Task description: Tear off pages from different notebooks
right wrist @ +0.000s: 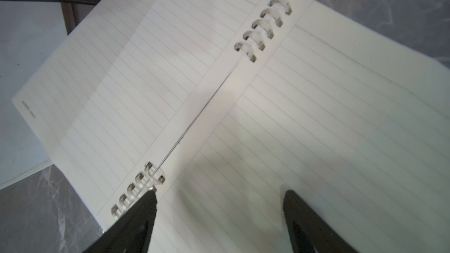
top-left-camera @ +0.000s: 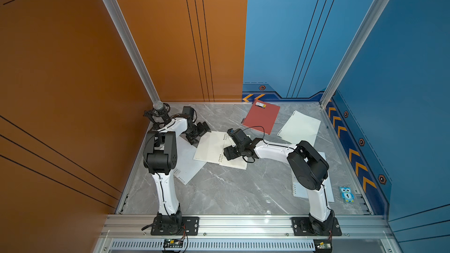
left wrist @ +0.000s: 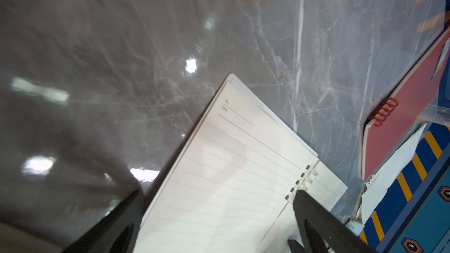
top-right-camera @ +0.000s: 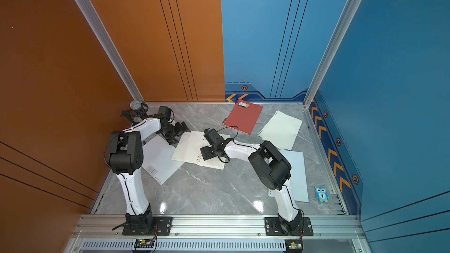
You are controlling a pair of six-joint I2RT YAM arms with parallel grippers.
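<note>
An open ring notebook with blank lined pages lies spread on the table between the two arms. In the right wrist view its rings run diagonally between the left page and the right page. My right gripper stands open over the right page, one finger close to the lower rings, nothing held. My left gripper is open at the left page's far corner side, its fingers wide apart just outside that page's outer edge. Whether any fingertip touches paper cannot be told.
A closed red notebook lies at the back, beside a closed white one on the right. A pale notebook sits partly under the open one's left side. Another pale notebook lies under the right arm, near an owl-like blue block. The front middle is bare.
</note>
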